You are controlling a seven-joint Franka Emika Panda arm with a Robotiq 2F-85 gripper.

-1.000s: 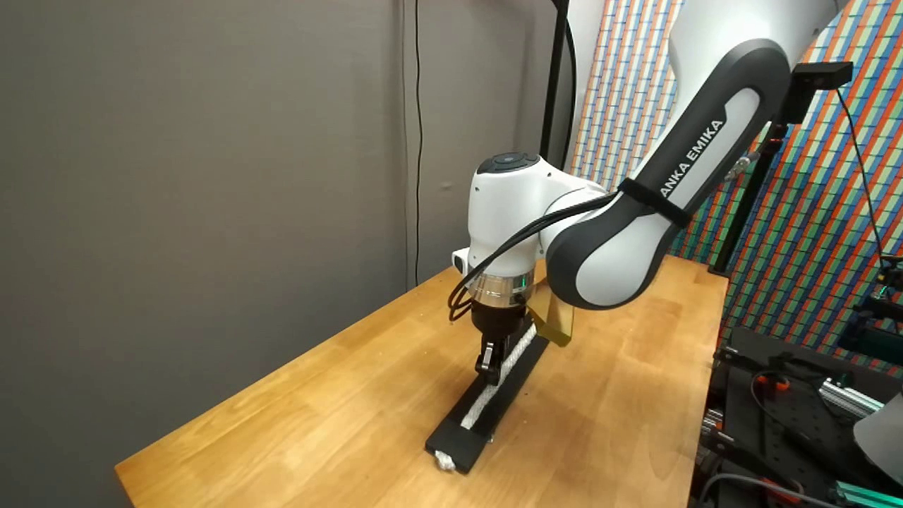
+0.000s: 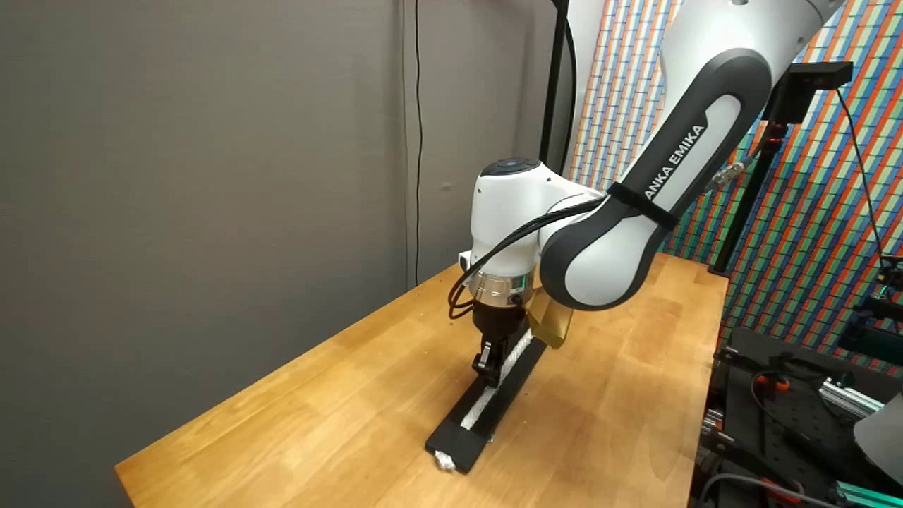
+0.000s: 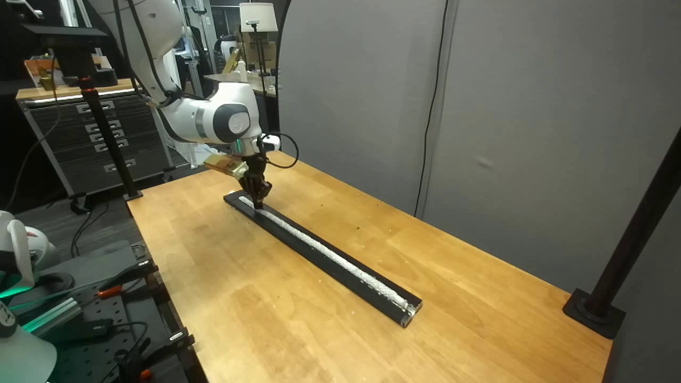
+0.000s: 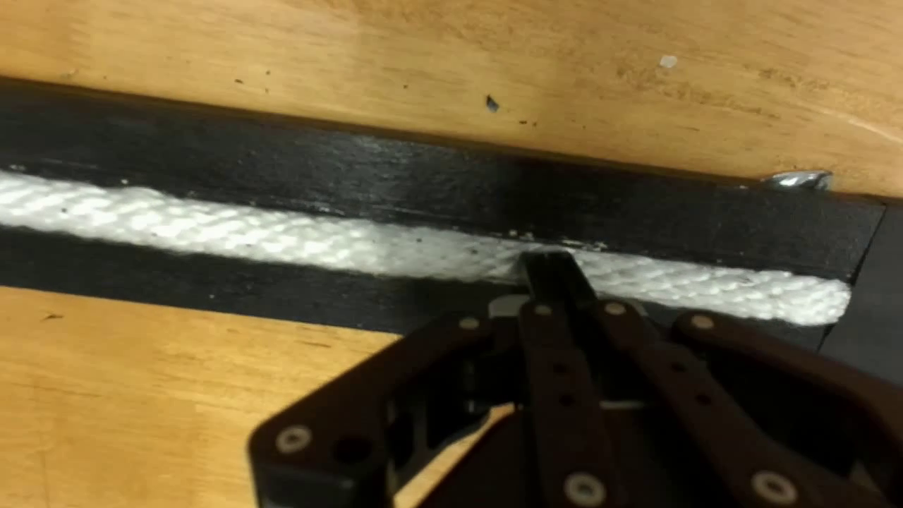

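A white braided rope (image 4: 296, 241) lies along the middle of a long black board (image 4: 211, 140), seen from above in the wrist view. My gripper points down over the rope near one end, its fingertips shut together and covering a short part of it. Whether the tips press on the rope or hover just above cannot be made out. Nothing shows between the fingers. In exterior view 2 the rope (image 3: 322, 248) runs nearly the whole length of the board (image 3: 290, 240), and my gripper (image 3: 258, 203) stands close to the board's far end.
The board lies on a wooden table (image 3: 255, 300), clear on both sides of it. A gold-coloured block (image 2: 550, 317) sits at the wrist. A black post (image 3: 603, 274) stands at the table's right edge in exterior view 2, with grey walls behind.
The forearm has shifted slightly and the hand is tilted a little differently. My gripper remains at nearly the same place over the rope, and the board has not moved.
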